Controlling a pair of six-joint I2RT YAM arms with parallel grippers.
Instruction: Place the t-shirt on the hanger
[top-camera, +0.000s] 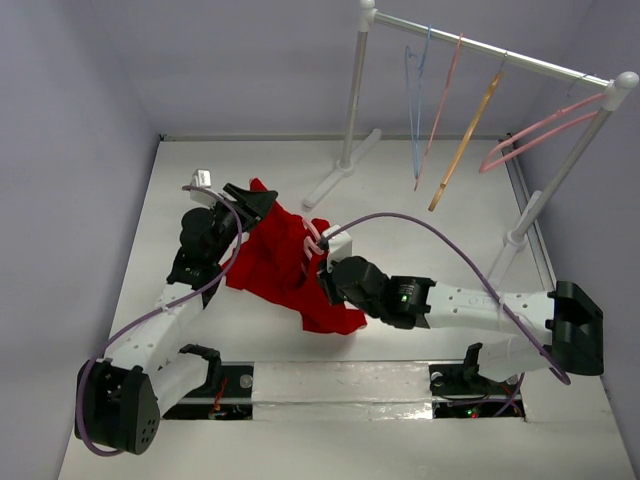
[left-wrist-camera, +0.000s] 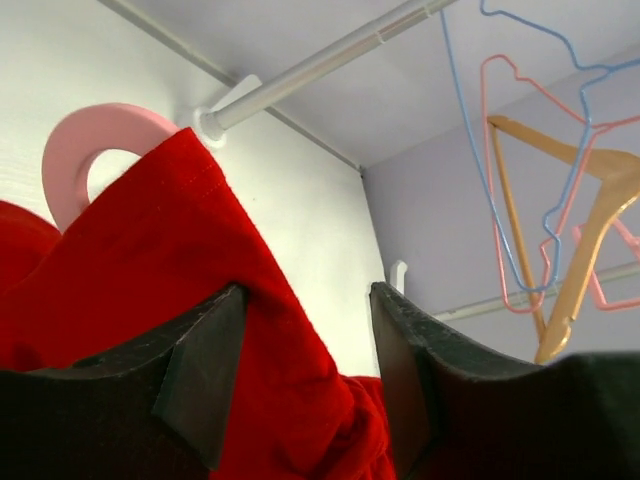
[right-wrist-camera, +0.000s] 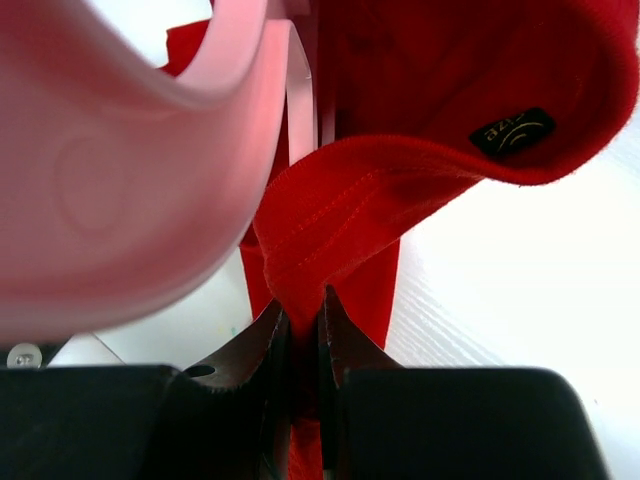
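The red t-shirt (top-camera: 275, 265) hangs loosely between my two arms in the top view. A pink hanger (top-camera: 309, 237) shows at its right side; in the left wrist view a curved end of this hanger (left-wrist-camera: 80, 150) sticks out from behind the red cloth (left-wrist-camera: 190, 230). My left gripper is open, its fingers apart, with the cloth behind and below the gap. My right gripper is shut on a gathered fold of the shirt. Close to the right wrist camera, the hanger's pink body (right-wrist-camera: 120, 160) fills the upper left, and a thinner part reaches behind the shirt's edge.
A white rack (top-camera: 480, 45) stands at the back right. From its bar hang a blue hanger (top-camera: 416, 105), another pink one (top-camera: 440, 110), a wooden one (top-camera: 467, 140) and a further pink one at the right end. The table's right side is crossed by my right arm, with a foot of the rack behind it.
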